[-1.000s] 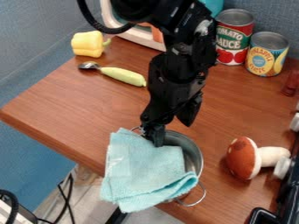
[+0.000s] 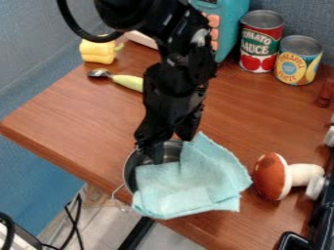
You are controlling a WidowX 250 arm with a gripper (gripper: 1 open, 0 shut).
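My black gripper (image 2: 163, 146) reaches down into a metal pot (image 2: 136, 168) at the front edge of the wooden table. A light blue cloth (image 2: 189, 184) lies over the pot's right part and hangs across its front. The fingertips are partly hidden at the cloth's upper left, so I cannot tell whether they hold it.
Behind stand a tomato sauce can (image 2: 260, 44), a yellow-labelled can (image 2: 298, 63) and a teal object (image 2: 229, 20). A toy mushroom (image 2: 271, 178) lies right, beside a black appliance. A spoon with a yellow-green handle and a yellow pepper lie back left. The left tabletop is otherwise clear.
The cloth has shifted right and up, uncovering the pot's left side. My gripper has moved left.
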